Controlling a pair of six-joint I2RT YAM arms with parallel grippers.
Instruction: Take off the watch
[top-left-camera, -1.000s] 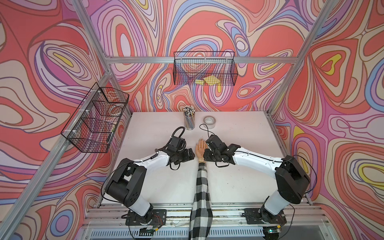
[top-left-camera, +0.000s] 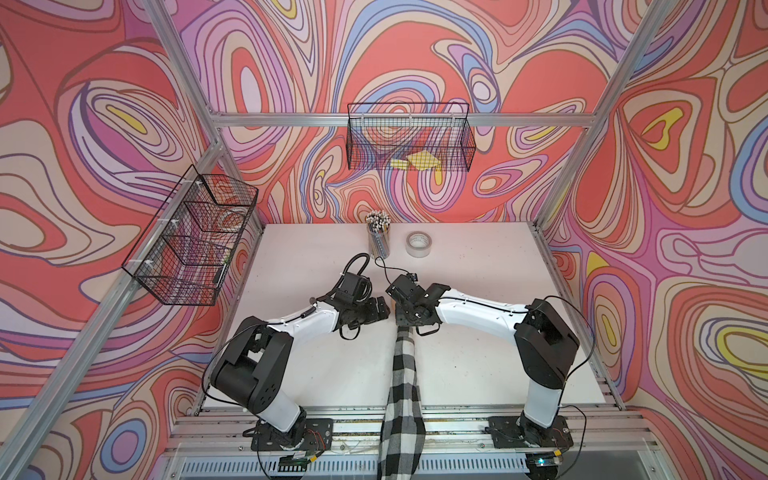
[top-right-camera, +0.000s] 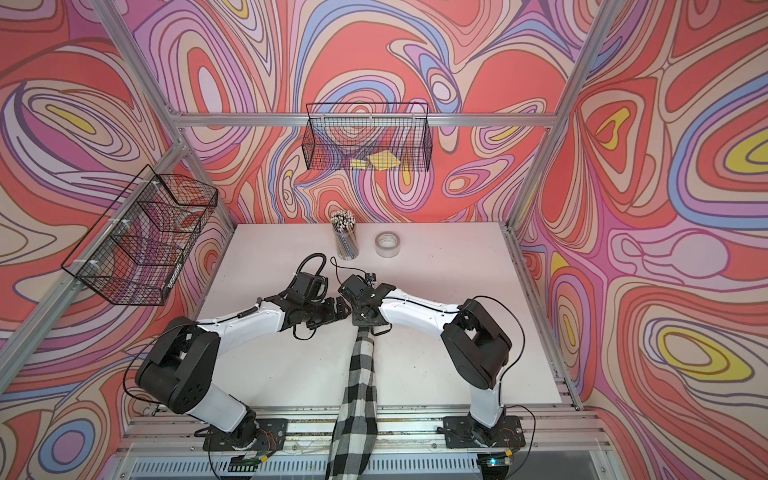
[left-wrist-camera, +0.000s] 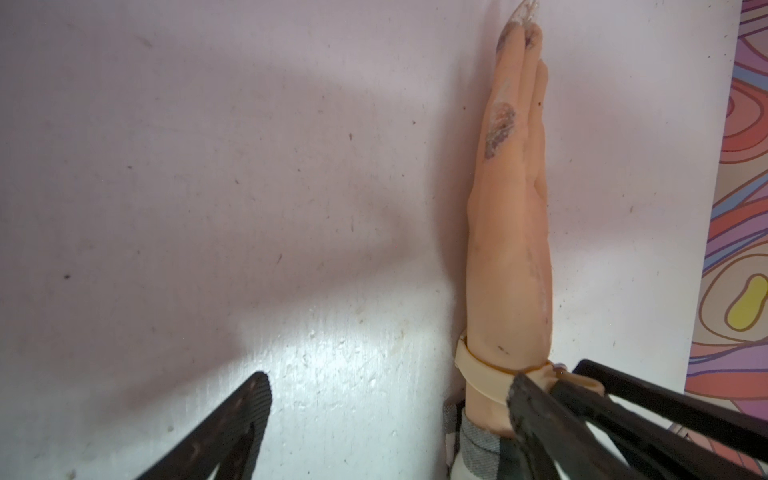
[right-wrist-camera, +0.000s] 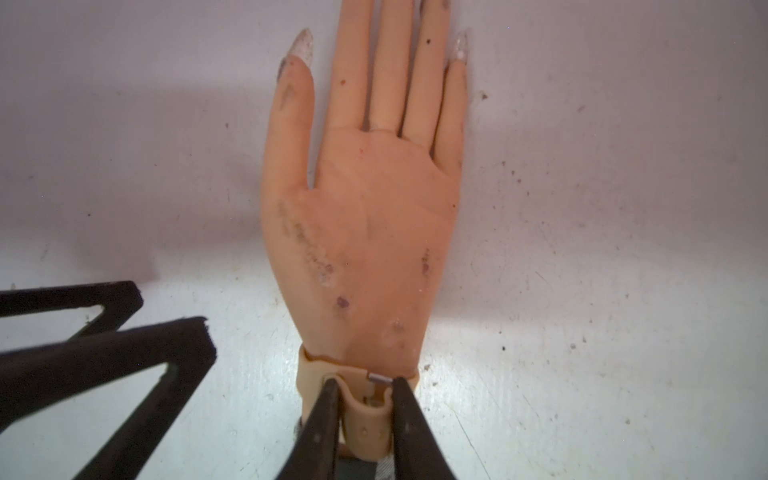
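Observation:
A cream watch strap circles the wrist of a palm-up mannequin hand. In the right wrist view, a raised loop of the strap and a small metal buckle piece show at the wrist. My right gripper is over it, its fingertips narrowly apart on either side of the loop; whether they grip it is unclear. My left gripper is open and empty, with one finger overlapping the strap in its view. From above, the arms hide the watch.
A checked sleeve covers the forearm. Behind the hand stand a holder of pencils and a roll of tape. Bare tabletop lies to both sides. The grippers are close together.
My right arm has moved left, from beside the hand to over its wrist, and now covers the hand from above. The left arm has stayed still.

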